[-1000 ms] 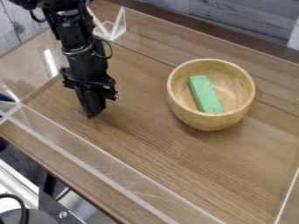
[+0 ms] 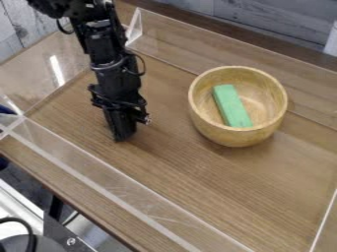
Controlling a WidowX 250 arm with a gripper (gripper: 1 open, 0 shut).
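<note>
The black robot arm reaches down from the upper left of the camera view, and its gripper (image 2: pixel 121 126) hangs low over the wooden table (image 2: pixel 198 207), left of a wooden bowl (image 2: pixel 263 133). The gripper looks shut, with nothing visible between its fingers, though the tips are small and dark. A green rectangular block (image 2: pixel 232 104) lies inside the bowl.
Bare table surrounds the gripper and fills the front and back right. A clear strip crosses the lower left. Dark cables lie at the bottom-left corner, off the table's edge.
The arm and gripper have moved slightly to the right, toward the bowl. The bowl and green block have not visibly moved.
</note>
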